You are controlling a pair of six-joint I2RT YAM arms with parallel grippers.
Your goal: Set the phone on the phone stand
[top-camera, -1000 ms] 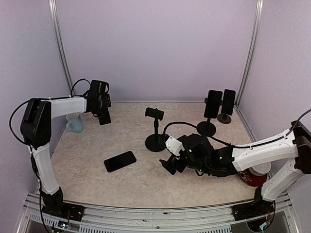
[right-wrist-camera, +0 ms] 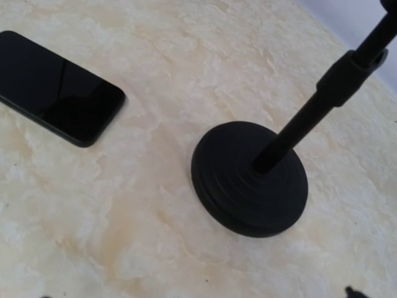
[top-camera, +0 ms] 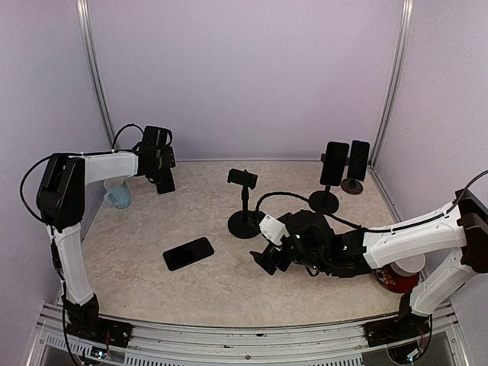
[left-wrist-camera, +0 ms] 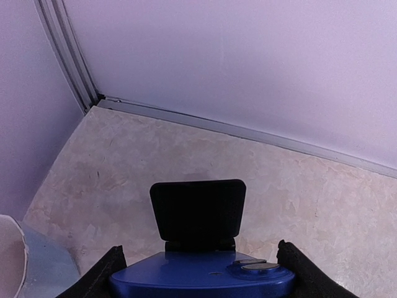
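My left gripper (top-camera: 162, 164) is shut on a blue phone (left-wrist-camera: 198, 279) at the back left, just over a small black stand (left-wrist-camera: 197, 211) beside the mug. Whether the phone rests on that stand I cannot tell. A black phone (top-camera: 188, 253) (right-wrist-camera: 56, 87) lies flat at front centre-left. An empty-looking phone stand (top-camera: 243, 225) (right-wrist-camera: 248, 192) with a round base stands in the middle. My right gripper (top-camera: 267, 261) hangs open near it, toward the front right, with nothing seen between its fingertips.
A light blue mug (top-camera: 117, 197) (left-wrist-camera: 49, 267) stands at the left. Two stands holding phones (top-camera: 335, 160) (top-camera: 358, 158) stand at the back right. A red round container (top-camera: 393, 280) sits at the right edge, partly behind the right arm. The front centre is clear.
My left arm has shifted very slightly at the back left; everything else is unchanged.
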